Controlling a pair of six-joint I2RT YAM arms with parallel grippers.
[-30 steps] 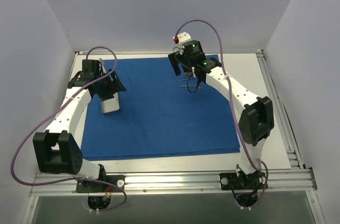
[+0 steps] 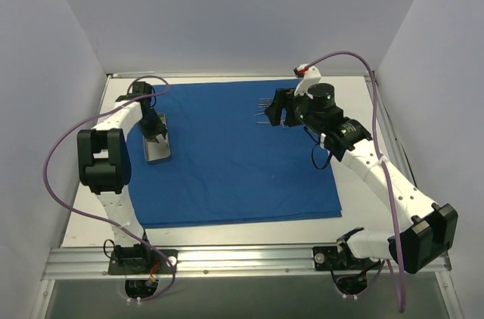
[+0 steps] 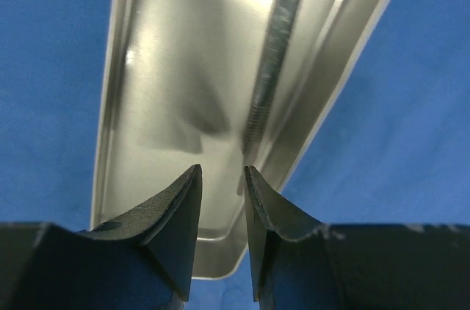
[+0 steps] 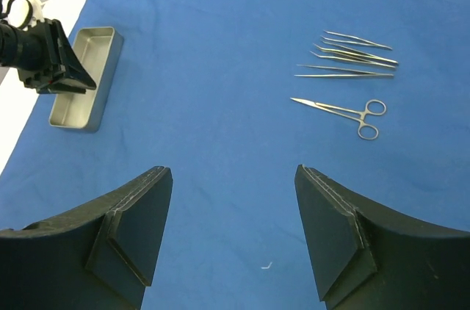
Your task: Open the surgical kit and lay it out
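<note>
The metal tray (image 2: 157, 151) lies on the blue drape at the left. In the left wrist view a dark scalpel handle (image 3: 272, 56) lies inside it, and my left gripper hangs over it with its fingertips part apart, nothing clearly between them. In the right wrist view several tweezers (image 4: 345, 73) and a scissor-like clamp (image 4: 330, 108) lie in a group on the drape. My right gripper is open above the drape with nothing between its fingers, in front of the instruments.
The middle and near part of the blue drape (image 2: 227, 175) are clear, apart from a small pale mark in the right wrist view. White table borders and grey walls surround the drape.
My left gripper has come down into position over the tray, its arm drawing inward. The right arm has swung right and toward the near edge, away from the instrument group.
</note>
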